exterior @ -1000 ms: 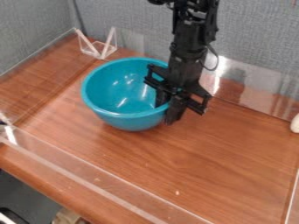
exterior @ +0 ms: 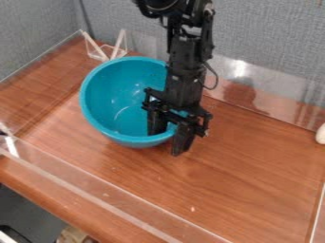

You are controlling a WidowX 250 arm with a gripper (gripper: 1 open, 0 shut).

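A large turquoise bowl (exterior: 112, 95) sits on the wooden table toward the left middle. My black gripper (exterior: 172, 129) is low at the bowl's right side, over its near-right rim, with its tips reaching down to about the bowl's lower edge. Whether the fingers are open or shut on the rim is hidden by the gripper's own body.
A white wire object (exterior: 105, 46) stands at the back left against the wall. A small white item (exterior: 320, 134) is at the right edge. The wooden table (exterior: 235, 190) is clear on the right and in front. Clear strips edge the table.
My gripper has moved down and toward the front left, to the bowl's near-right side. The bowl has shifted slightly left and appears a little turned or tilted.
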